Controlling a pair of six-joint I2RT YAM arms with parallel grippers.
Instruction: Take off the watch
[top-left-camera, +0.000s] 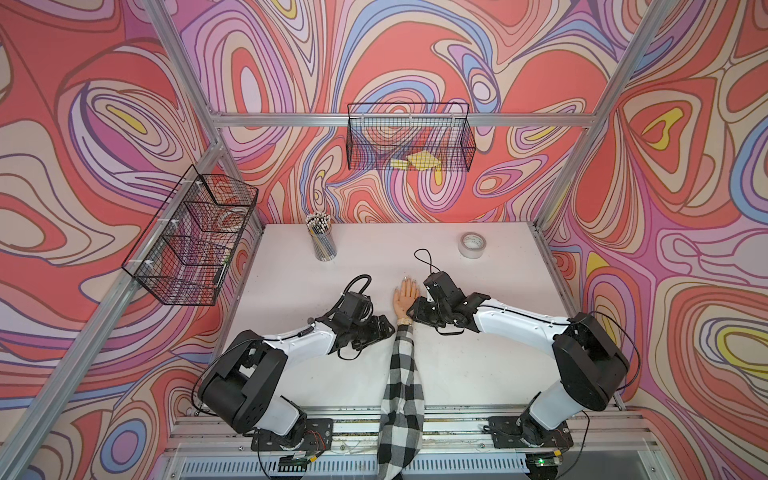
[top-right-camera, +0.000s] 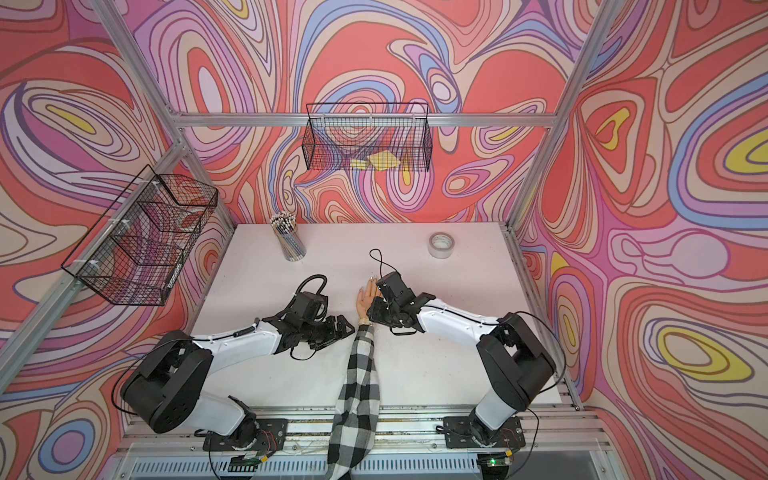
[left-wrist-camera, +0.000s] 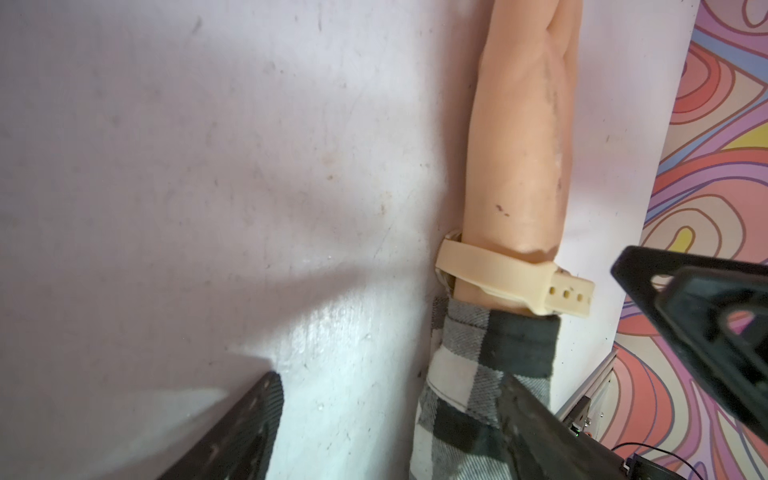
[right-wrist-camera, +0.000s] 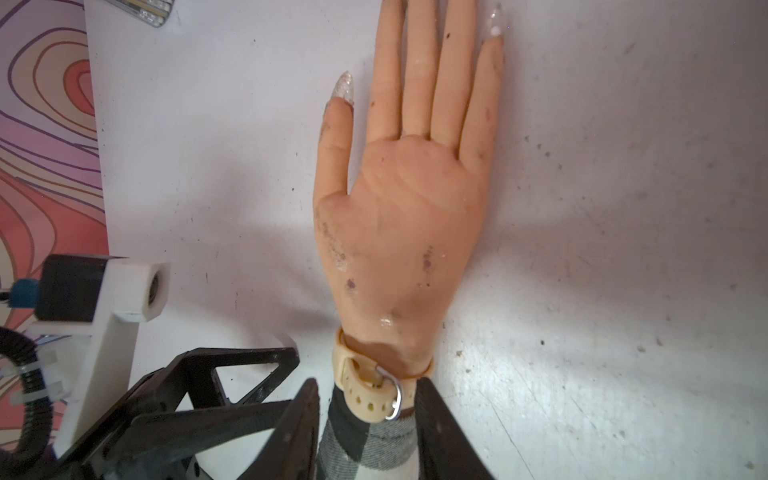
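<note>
A cream watch strap (left-wrist-camera: 496, 272) circles the wrist of a dummy hand (right-wrist-camera: 404, 216), just above the checked sleeve (left-wrist-camera: 472, 376). In the right wrist view the strap's holed end lies by a metal buckle (right-wrist-camera: 393, 396); in the left wrist view an end with holes sticks out sideways. The watch face is not visible. My left gripper is open, left of the wrist, its fingers (left-wrist-camera: 248, 432) apart with nothing gripped. My right gripper stands part open over the wrist's right side; the strap shows beyond the gap between its fingers, apparently not held.
Both grippers are close together across the wrist; a black frame (right-wrist-camera: 216, 392) of the left one intrudes in the right wrist view. A tape roll (top-left-camera: 472, 245) and a cup of sticks (top-left-camera: 321, 238) stand far back. Table space either side is clear.
</note>
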